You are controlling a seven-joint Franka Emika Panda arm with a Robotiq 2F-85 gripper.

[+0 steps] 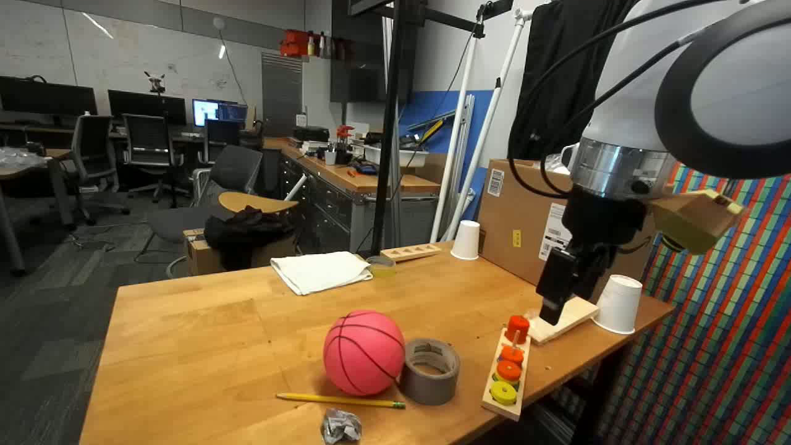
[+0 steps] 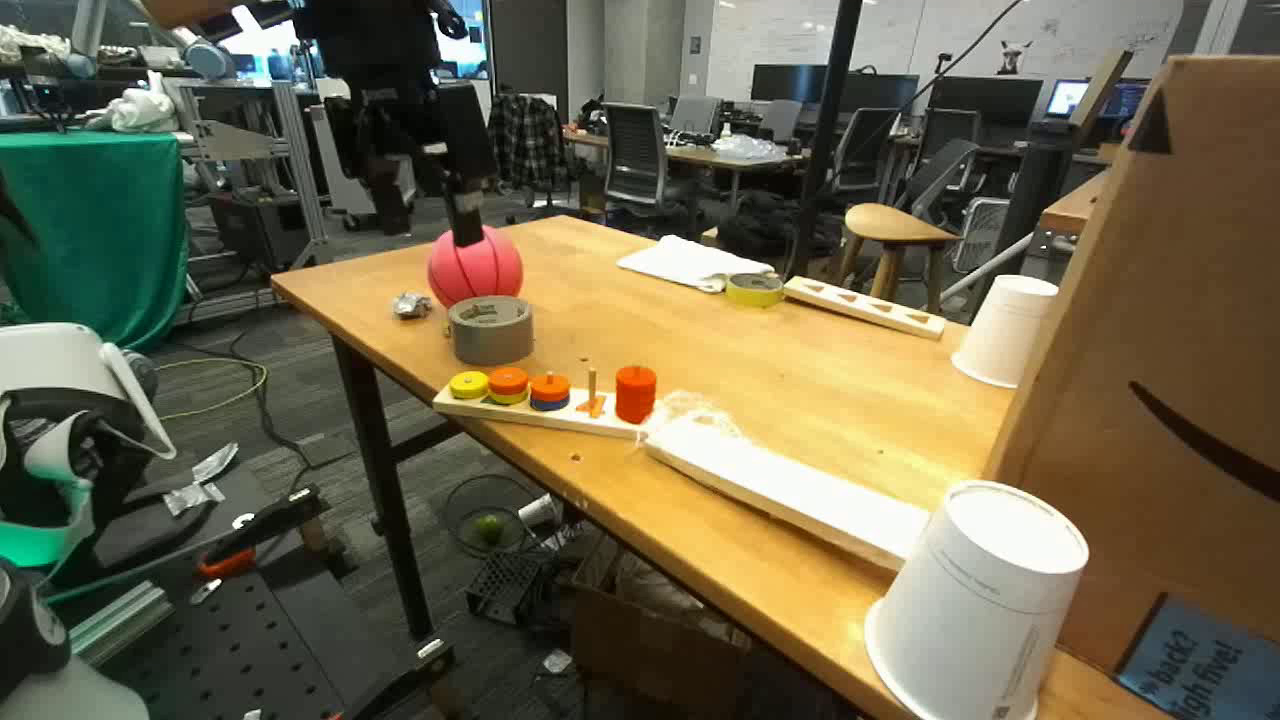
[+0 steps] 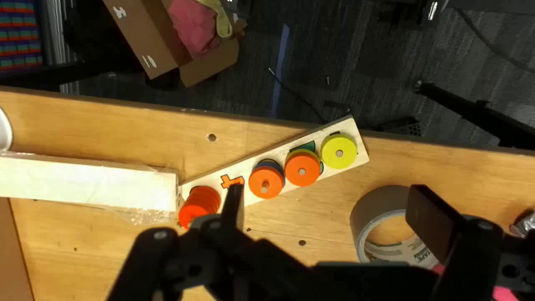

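Note:
My gripper is open above the table, its fingers point(image 3: 430, 220) spread wide with nothing between them. Below it lies a narrow wooden peg board point(image 3: 353, 131) near the table edge. A yellow ring point(image 3: 339, 152), orange-topped stacks and a taller red-orange stack point(image 2: 636, 394) sit along it. One peg point(image 2: 593, 390) stands bare beside the tall stack. In the wrist view, a finger hides part of the board. A grey tape roll point(image 1: 430, 371) rests beside the pink ball point(image 1: 363, 352).
A pencil point(image 1: 341, 401) and crumpled foil point(image 1: 341, 426) lie near the ball. A pale wooden block point(image 2: 780, 486) adjoins the board, by a white cup point(image 2: 978, 606). Farther back are a white cloth point(image 1: 321, 271), another cup point(image 1: 465, 240) and a cardboard box point(image 1: 511, 222). The table's middle is clear.

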